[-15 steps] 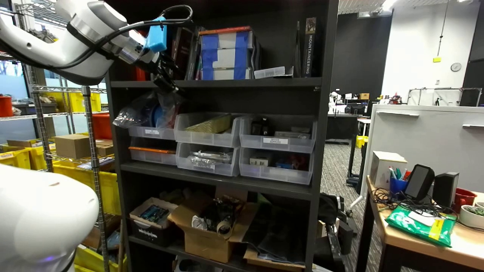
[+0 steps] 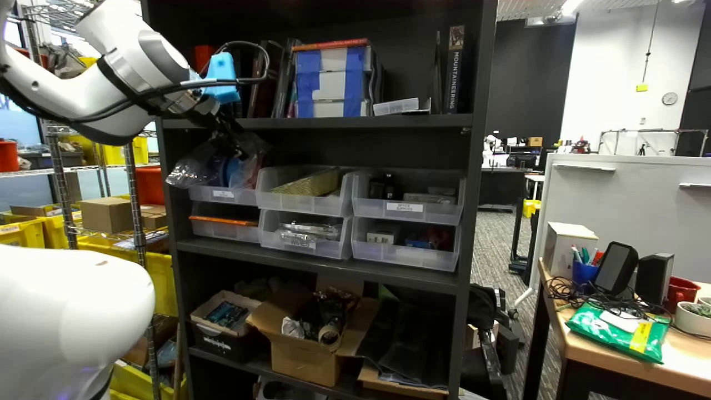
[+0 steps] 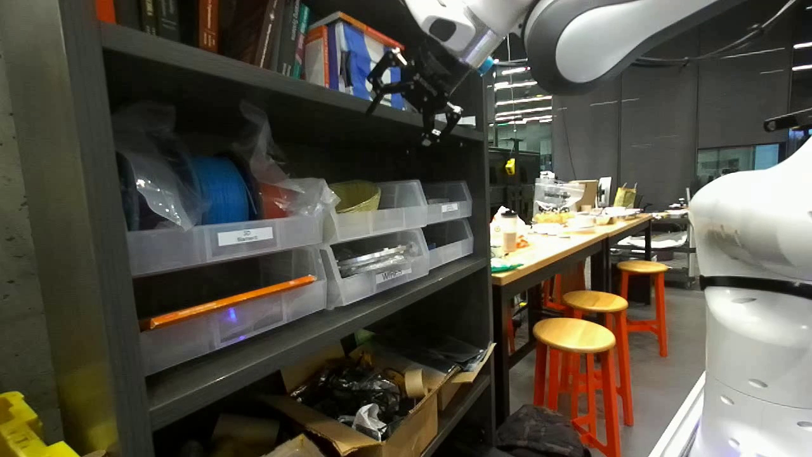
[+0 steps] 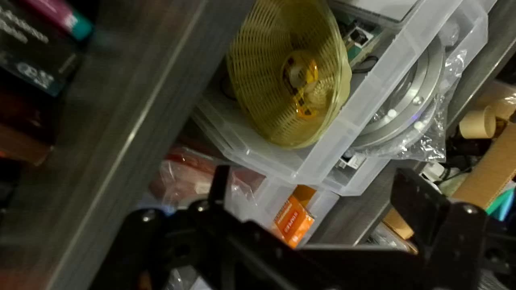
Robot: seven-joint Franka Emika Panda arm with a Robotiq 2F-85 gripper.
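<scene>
My gripper is open, its two black fingers spread wide in the wrist view with nothing held between them. In exterior view 2 the gripper (image 3: 401,125) hangs in front of the shelf unit, near the upper shelf board and above the clear bins. A yellow woven basket (image 4: 290,72) lies tilted in the upper middle bin (image 4: 338,130), its opening facing the wrist camera. Blue filament (image 3: 221,190) and plastic bags (image 3: 293,183) fill the upper bin at that view's left. Exterior view 1 shows the gripper (image 2: 228,141) in front of those bags; contact cannot be told.
The upper shelf board (image 2: 333,123) carries books and a blue-taped stack (image 2: 333,83). Lower bins hold bagged wires (image 2: 310,230) and an orange item (image 3: 228,302). Cardboard boxes (image 2: 300,356) crowd the shelf below. Space above the middle and right upper bins is clear.
In exterior view 1 the gripper has come down and slightly left, from the upper shelf board's edge to the front of the bags. The bins and their contents look unmoved.
</scene>
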